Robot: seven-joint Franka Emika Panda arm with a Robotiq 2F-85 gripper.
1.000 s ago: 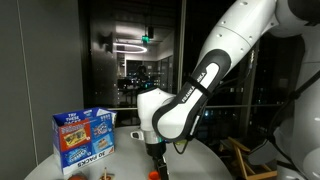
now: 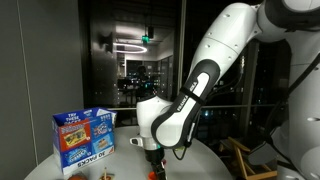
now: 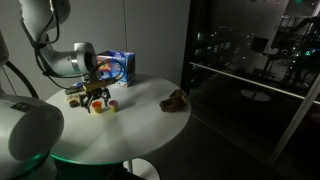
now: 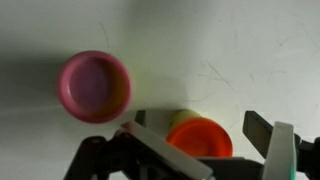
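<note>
In the wrist view an orange-red cup point(image 4: 203, 138) with a pale yellowish side lies between the two fingers of my gripper, which stands open with a gap to its right finger. Left of it, a pink cup point(image 4: 94, 87) shows its round opening and lies outside the fingers. From exterior view 2, my gripper point(image 3: 91, 94) hangs low over the white table, right above the orange cup point(image 3: 97, 106). Exterior view 1 shows only a bit of the orange cup point(image 2: 154, 175) under the fingers.
A blue snack box point(image 2: 85, 140) stands at the table's back left. Small items point(image 2: 106, 173) lie in front of it. A brown object point(image 3: 175, 101) rests near the table's edge, and the front of the table point(image 3: 120, 143) is clear.
My gripper has shifted slightly left and down in exterior view 1. The box has not moved.
</note>
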